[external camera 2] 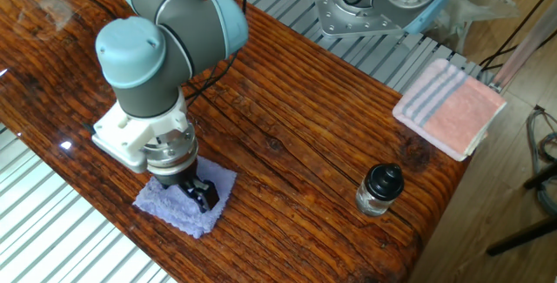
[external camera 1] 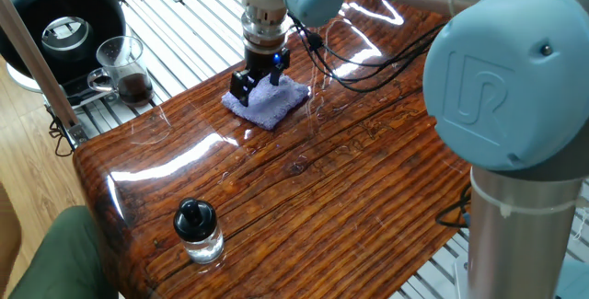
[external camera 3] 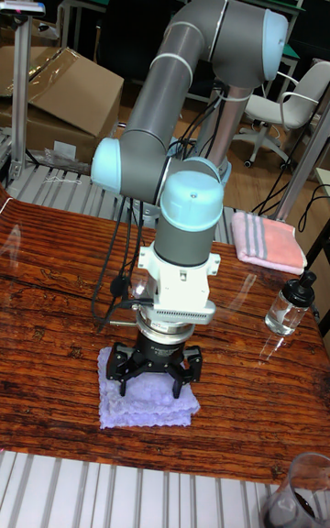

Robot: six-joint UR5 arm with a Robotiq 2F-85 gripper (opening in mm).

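A folded purple cloth [external camera 1: 267, 106] lies on the glossy brown wooden table, near its long edge by the slatted metal frame. Right over this cloth [external camera 3: 147, 414] my gripper [external camera 3: 149, 391] points straight down, its two black fingers [external camera 3: 177, 390] spread wide with nothing gripped between them. The fingertips are at or just above the fabric; whether they touch it I cannot tell. In exterior view 2 the wrist hides part of the cloth [external camera 2: 187, 218].
A clear bottle with a black top [external camera 2: 379, 189] stands near one table end. A pink towel with grey stripes [external camera 2: 452, 109] lies over a corner. Beyond the edge stands a glass jug with dark liquid [external camera 1: 134, 86]. The middle of the table is clear.
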